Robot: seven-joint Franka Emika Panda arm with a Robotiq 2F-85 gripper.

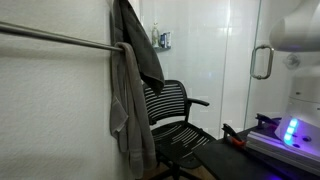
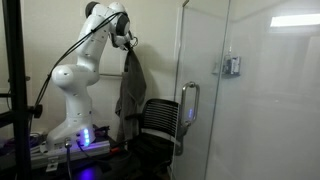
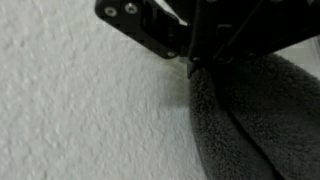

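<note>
A dark grey towel point(image 1: 138, 45) hangs from above the top edge of exterior view 1, beside a lighter grey-brown towel point(image 1: 128, 105) draped over the metal rail point(image 1: 60, 38). High by the wall in exterior view 2 is my gripper point(image 2: 132, 43), with grey cloth point(image 2: 131, 88) hanging below it. In the wrist view, the gripper is shut on the top of the dark fleecy towel point(image 3: 250, 110), which drops away to the lower right. Its fingertips are dark and partly lost against the cloth.
A black chair point(image 1: 168, 102) stands past the towels. Glass panels with a door handle point(image 1: 262, 62) rise behind it, with a small shelf of bottles point(image 1: 162, 40). The white wall point(image 3: 80, 110) is close beside the gripper.
</note>
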